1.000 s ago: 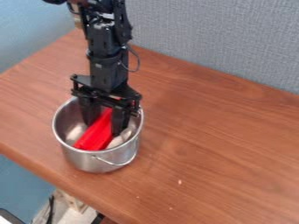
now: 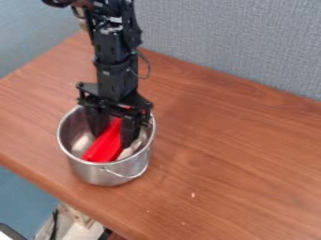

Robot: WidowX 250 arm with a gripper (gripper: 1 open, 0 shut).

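A steel pot [image 2: 107,172] with a wire handle stands on the wooden table at the left. Inside it lie a long red object [image 2: 103,145] and something pale beside it. My black gripper [image 2: 115,125] reaches down into the pot over the red object's upper end; its fingers are partly hidden, so I cannot tell whether they are open or shut on anything.
The wooden table [image 2: 238,159] is bare to the right of the pot. A grey padded wall [image 2: 238,37] runs along the back. The table's left edge is close to the pot, with blue floor beyond.
The arm has shifted very slightly; the pot and its contents look much the same.
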